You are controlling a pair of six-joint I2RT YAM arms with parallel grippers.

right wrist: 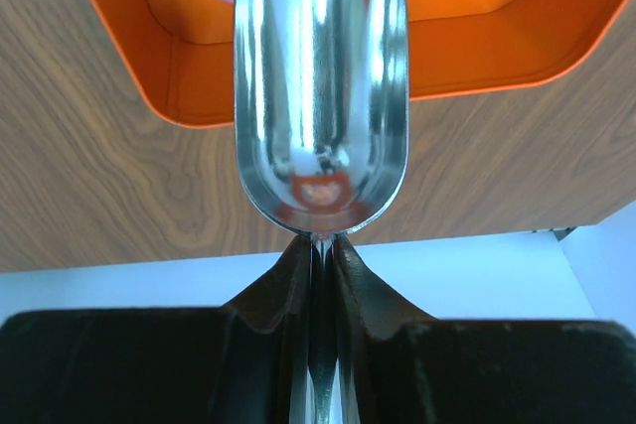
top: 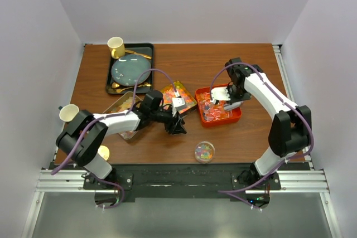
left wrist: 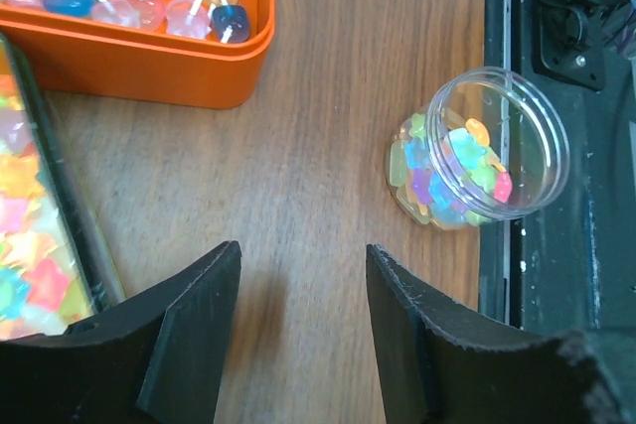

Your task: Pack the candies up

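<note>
A clear round jar [top: 204, 151] with some colourful candies in its bottom stands near the table's front edge; the left wrist view shows the jar [left wrist: 477, 151] uncapped. Left of it and apart from it, my left gripper [top: 176, 129] points toward it with its fingers [left wrist: 199, 310] spread and nothing between them. My right gripper is shut on the handle of a metal scoop [right wrist: 323, 96]. That scoop hangs over the orange bin [top: 239, 116] of lollipops, its visible bowl empty of candy. Star-shaped gummies fill the dark-rimmed box [left wrist: 75, 206] beside the bin.
Behind my left arm lies another box of candies [top: 127, 135], partly hidden. A dark tray [top: 146, 48] with a plate and cutlery sits at the back left, a yellow mug [top: 116, 47] at its corner. Bare wood surrounds the jar.
</note>
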